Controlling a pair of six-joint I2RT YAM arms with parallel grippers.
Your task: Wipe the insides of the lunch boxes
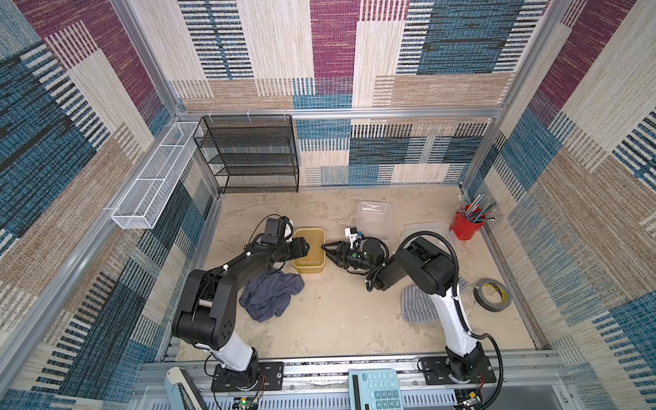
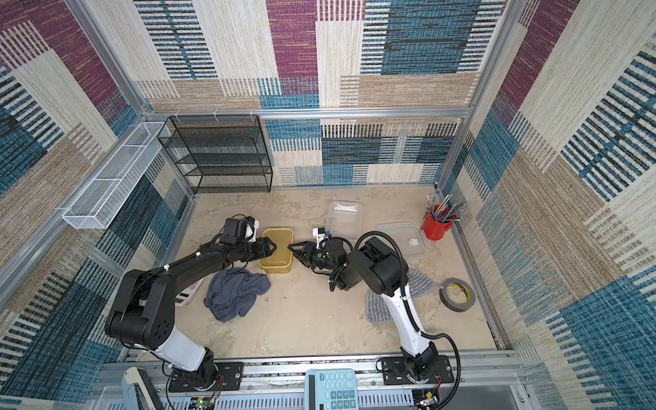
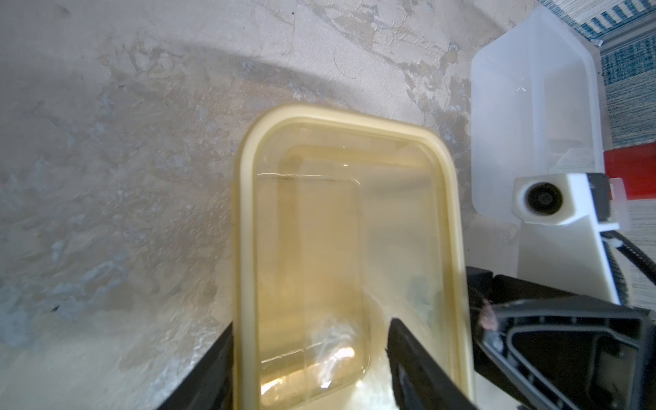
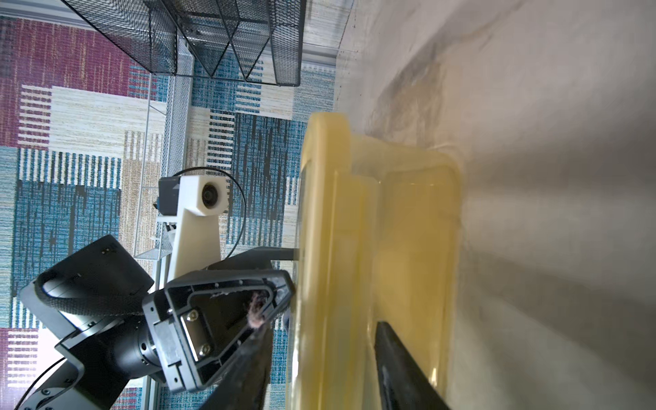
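Note:
A yellow translucent lunch box (image 1: 309,246) sits on the table between both grippers. My left gripper stands open over its left wall, one finger by the rim and the other over the inside. My right gripper is open across the opposite wall, a finger either side of it. A clear lunch box (image 1: 373,217) stands behind. A dark grey cloth (image 1: 270,294) lies crumpled in front of the left arm, and a striped grey cloth (image 1: 419,304) lies partly beneath the right arm.
A clear tray (image 2: 412,239) lies at the back right near a red pen cup (image 1: 463,224). A tape roll (image 1: 492,295) lies at the right. Black mesh shelves (image 1: 249,153) stand at the back left. The front middle of the table is clear.

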